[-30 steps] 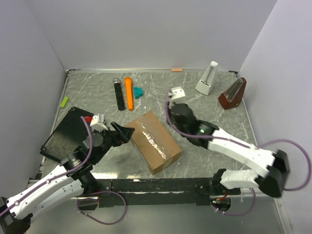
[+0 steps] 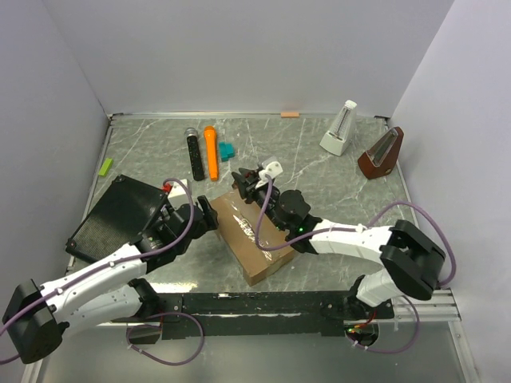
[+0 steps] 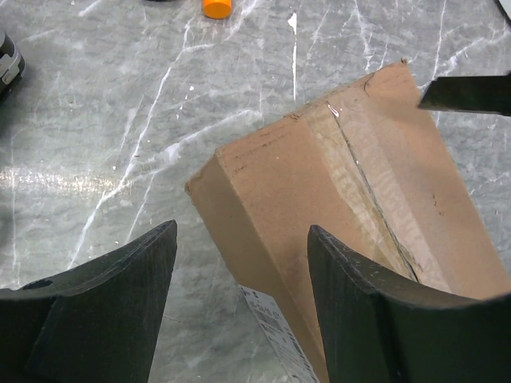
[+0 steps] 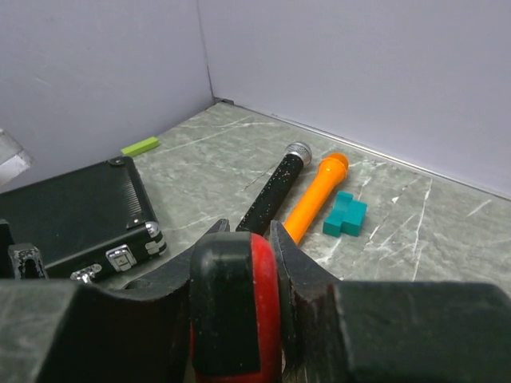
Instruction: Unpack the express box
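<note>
The taped cardboard box (image 2: 247,247) lies angled at the table's front middle, also filling much of the left wrist view (image 3: 271,207). My left gripper (image 2: 206,214) is at the box's left side, its two fingers apart above it with nothing between them. My right gripper (image 2: 247,179) is over the box's far end, shut on a black-and-red cutter, whose dark tip reaches into the left wrist view at upper right.
A black case (image 2: 112,215) lies left. Two microphones (image 2: 211,155), a teal block (image 2: 226,151) and a green block (image 2: 105,167) are at the back left; two metronomes (image 2: 379,154) at the back right.
My right gripper has moved left over the box to its far end, carrying the cutter. My left gripper has shifted slightly at the box's left side, its wrist turned.
</note>
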